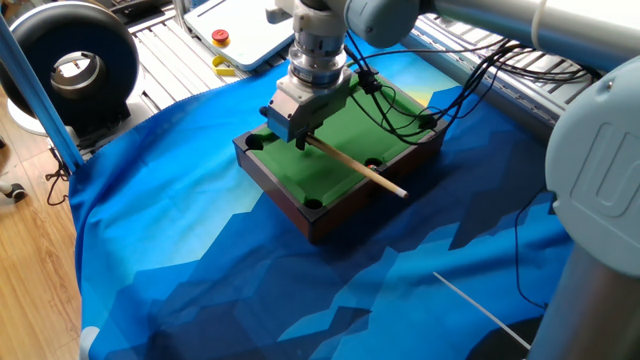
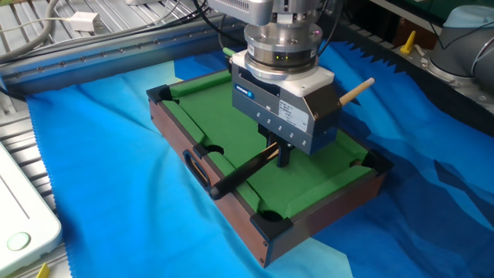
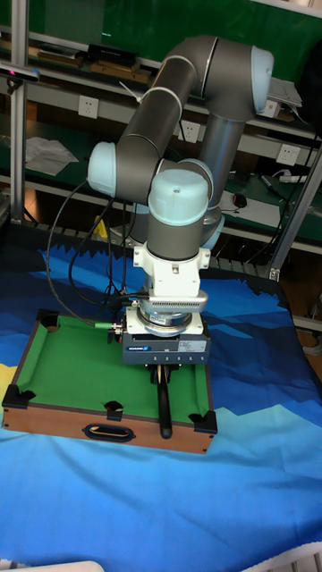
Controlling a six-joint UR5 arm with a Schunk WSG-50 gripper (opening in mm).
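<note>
A small pool table (image 2: 309,181) with green felt and wooden sides lies on the blue cloth. Over its felt, my gripper (image 2: 279,154) points down, shut on a cue stick. The dark butt of the cue (image 2: 241,171) sticks out over the side with the handle slot, and its pale end (image 1: 375,178) reaches past the opposite side. In exterior view 3 the black butt (image 3: 164,405) hangs toward the front rail near the right corner. No ball shows on the felt; the gripper body and arm cover part of it.
Black cables (image 1: 400,120) hang from the arm beside the gripper. A thin white stick (image 1: 480,308) lies on the blue cloth (image 1: 180,230), away from the pool table. Much of the cloth around the table is clear. A red button (image 1: 220,36) sits at the back left.
</note>
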